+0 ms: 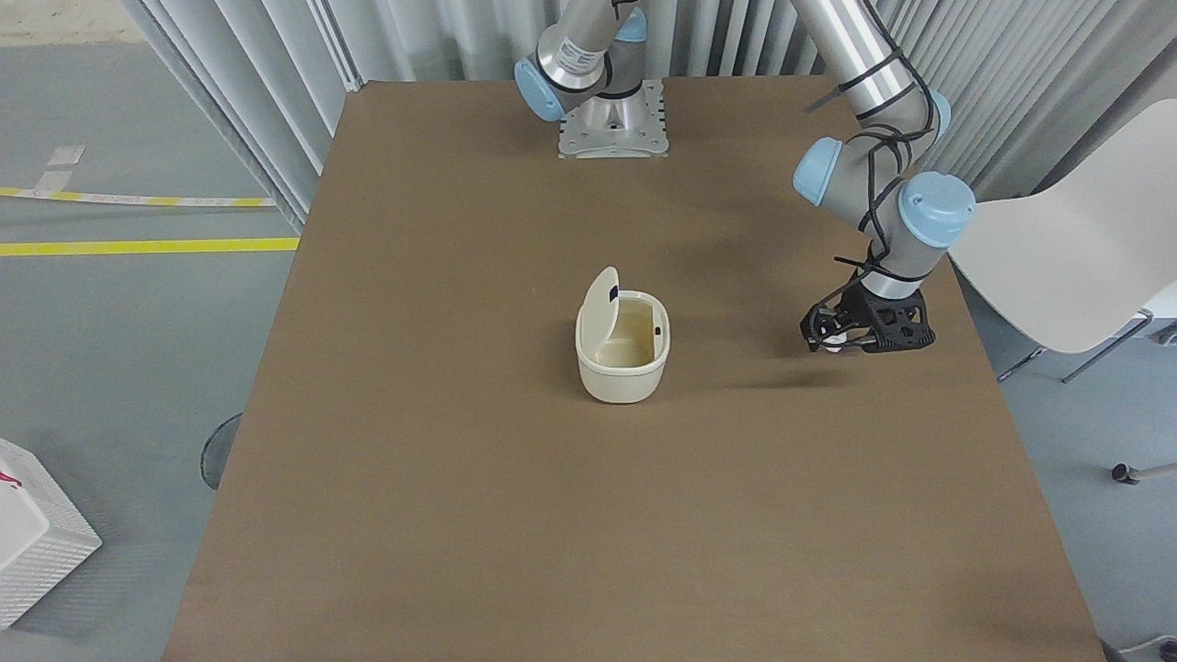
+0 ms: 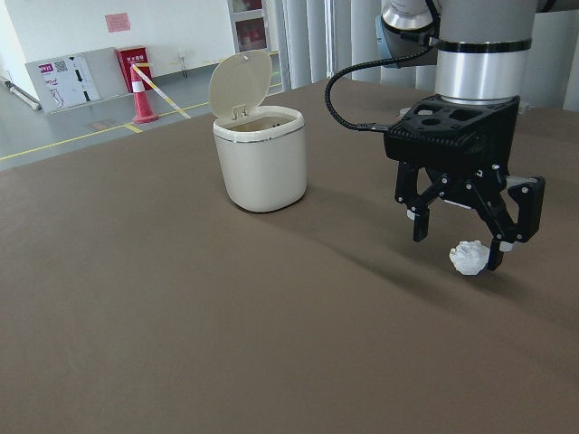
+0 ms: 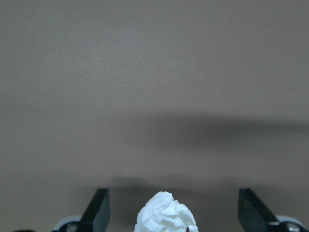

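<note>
My gripper [image 2: 458,240] hangs low at the right of the table, its fingers apart, over a crumpled white paper ball [image 2: 469,257]. In the wrist view the ball [image 3: 165,215] lies between the two open fingers, apparently not gripped; in the front view it is mostly hidden under the gripper [image 1: 866,336]. A small cream bin [image 1: 622,371] with its lid raised stands left of the gripper, also in the left view [image 2: 260,167].
The brown table [image 1: 618,519] is otherwise clear. The arm's base plate [image 1: 585,143] sits at the back edge. A white chair [image 1: 1070,243] stands beyond the right edge, with curtains behind.
</note>
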